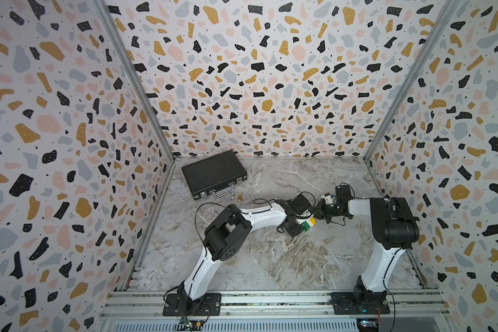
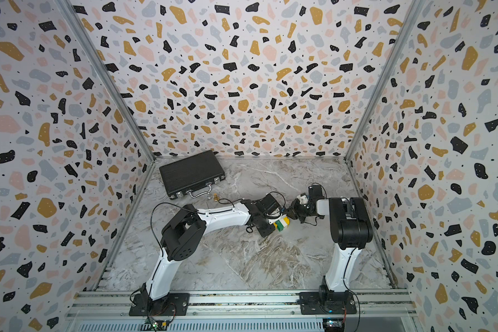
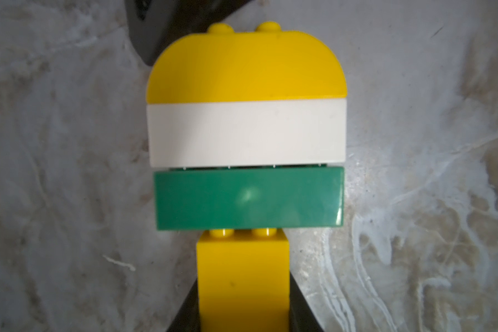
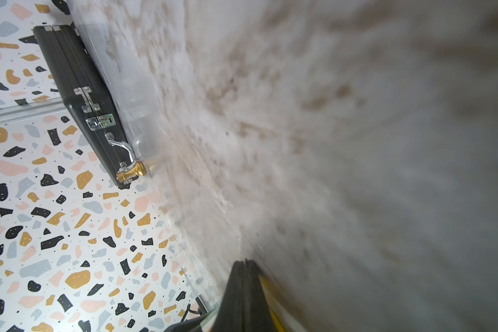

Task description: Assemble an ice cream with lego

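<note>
A stack of bricks lies along the table: yellow rounded top, white brick, green brick and a narrow yellow brick. My left gripper is shut on the narrow yellow brick at the bottom of the left wrist view. My right gripper is shut, low over the table beside the rounded top; a dark finger shows at the top of the left wrist view, and some yellow shows behind it in the right wrist view.
A black briefcase stands at the back left, with a small gold object near its handle. The marble table is clear at the front and back right.
</note>
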